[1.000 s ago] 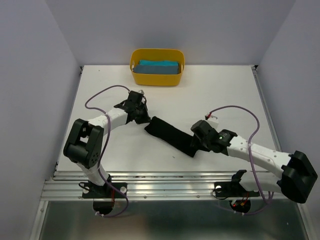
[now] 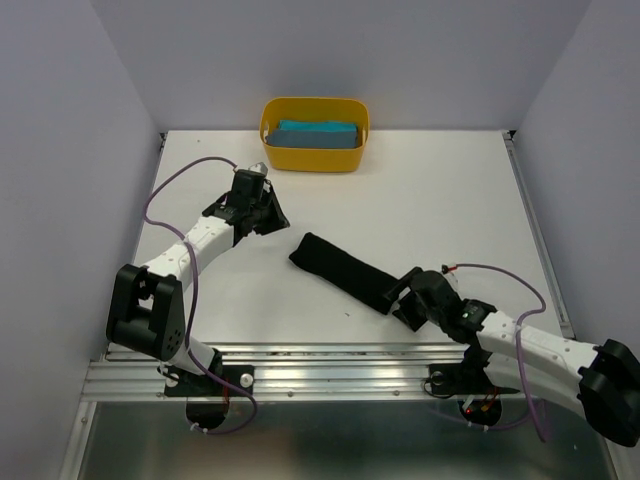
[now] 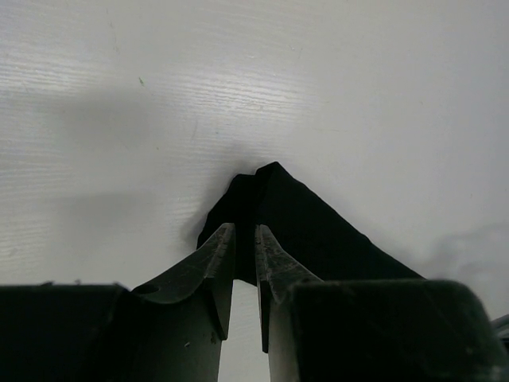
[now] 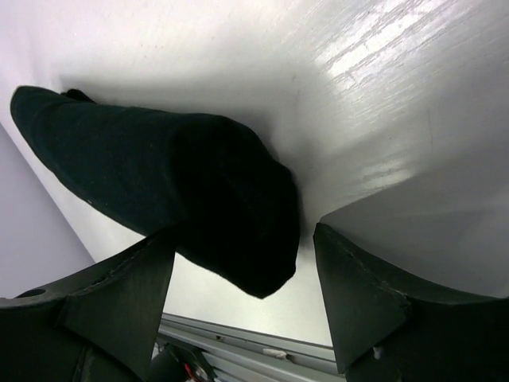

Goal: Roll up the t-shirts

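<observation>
A black t-shirt [image 2: 345, 270], rolled into a long narrow bundle, lies slantwise on the white table. Up and left of its far end, my left gripper [image 2: 286, 224] is apart from the cloth, its fingers slightly open with only a narrow gap. The left wrist view shows that end of the black roll [image 3: 298, 219] beyond the fingertips. My right gripper is open at the near end, and the roll's end [image 4: 246, 231] appears between its fingers; whether the left-hand one in the right wrist view touches the cloth, I cannot tell.
A yellow bin [image 2: 314, 159] at the table's back edge contains teal and grey-blue cloth [image 2: 312, 139]. The table [image 2: 440, 200] is bare behind and to the right of the roll. A metal rail [image 2: 330, 352] runs along the front edge.
My left gripper has drawn back up and left from the roll's far end. The right one has moved down toward the front edge, and its fingers have spread. The roll looks unmoved.
</observation>
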